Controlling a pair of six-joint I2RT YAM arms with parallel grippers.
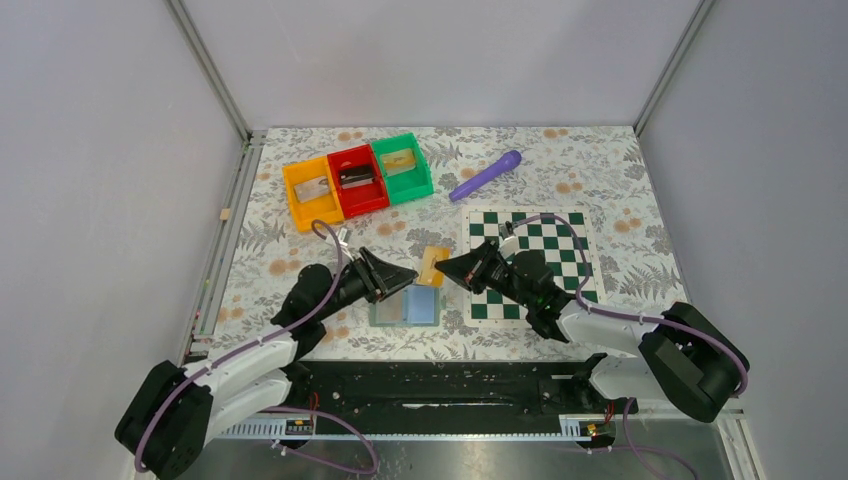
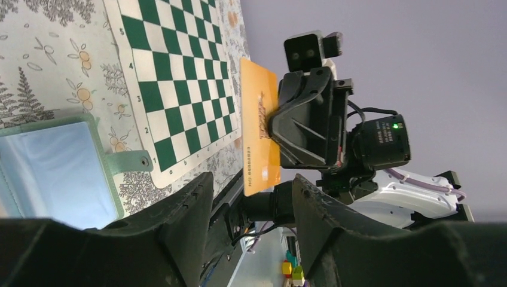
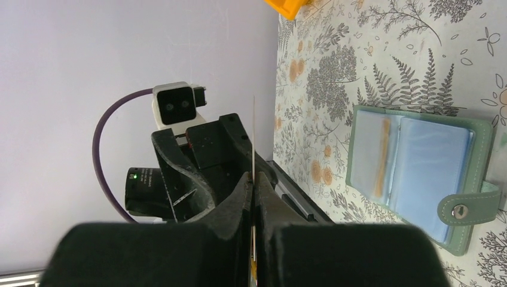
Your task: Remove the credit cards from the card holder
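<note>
An orange-gold card (image 2: pixel 253 134) is held up off the table, with my right gripper (image 1: pixel 439 266) shut on one side of it. In the right wrist view the card (image 3: pixel 253 140) shows edge-on as a thin line between the closed fingers. My left gripper is open and faces the card's other side. The card lies in line with its gap; whether it reaches between the fingers I cannot tell. Below lies the green card holder (image 3: pixel 480 158), spread open, with clear sleeves and a blue-looking pocket (image 3: pixel 433 167). An orange strip shows in one sleeve.
Orange (image 1: pixel 297 208), red (image 1: pixel 377 198) and green (image 1: pixel 424 183) bins stand at the back left, each with a card inside. A purple microphone-shaped object (image 1: pixel 486 176) lies at the back. The green-and-white checkered board (image 1: pixel 545 242) is under the right arm.
</note>
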